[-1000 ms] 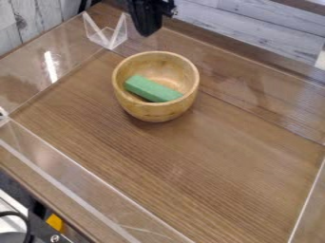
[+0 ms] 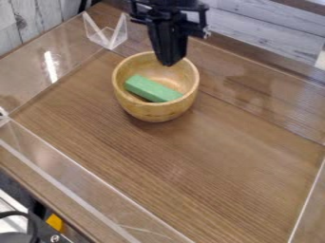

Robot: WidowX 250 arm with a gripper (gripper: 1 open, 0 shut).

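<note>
A wooden bowl (image 2: 155,110) sits on the wooden table, upper middle of the camera view, with a green block (image 2: 151,88) lying inside it. My black gripper (image 2: 170,55) hangs above the back of the bowl, its lower tip over the bowl's far side. Nothing shows held by it; whether its fingers are open or shut is hard to make out.
A clear plastic bracket (image 2: 106,32) stands at the back left. The wooden table (image 2: 191,176) is clear in front and to the right. A clear strip runs along the left edge, and a white ribbed wall is at the back.
My gripper has moved right and down, from behind the bowl to over its back part. The bowl and the green block look unchanged.
</note>
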